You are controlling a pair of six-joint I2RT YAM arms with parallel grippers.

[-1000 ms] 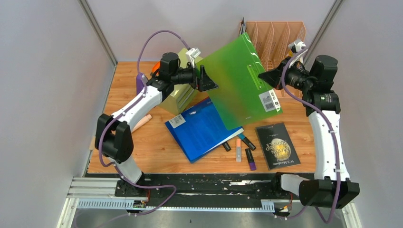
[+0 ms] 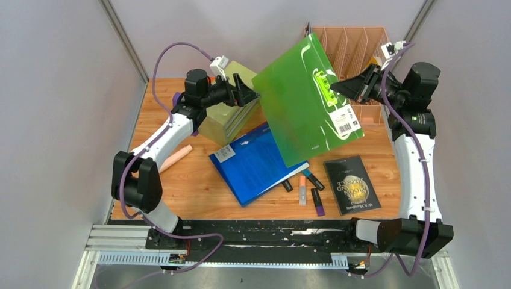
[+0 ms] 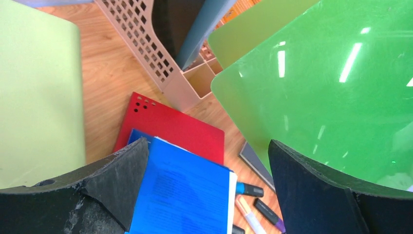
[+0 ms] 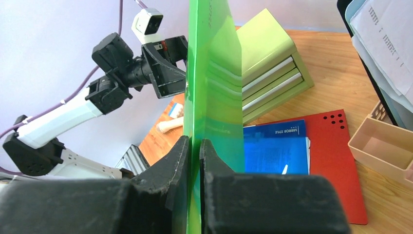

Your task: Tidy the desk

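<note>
A large green folder [image 2: 301, 102] hangs upright and tilted over the desk's middle, gripped at its right edge by my right gripper, shut on it. My left gripper [image 2: 241, 93] stands open by the folder's left edge, over the pale green drawer box [image 4: 263, 48], with nothing between its fingers. Below lie blue folders [image 2: 256, 168], partly covering a red one [image 4: 331, 170]. A salmon organizer [image 2: 343, 45] at the back right holds papers [image 4: 384, 48] and dark items.
Markers [image 2: 316, 198] and a black book [image 2: 352, 192] lie at the front right. A pale roll [image 2: 176, 158] lies at the left. Bare wood [image 2: 199, 192] shows at front left.
My left gripper has drawn back leftward, away from the green folder's face. My right gripper has risen slightly toward the back right, carrying the folder with it.
</note>
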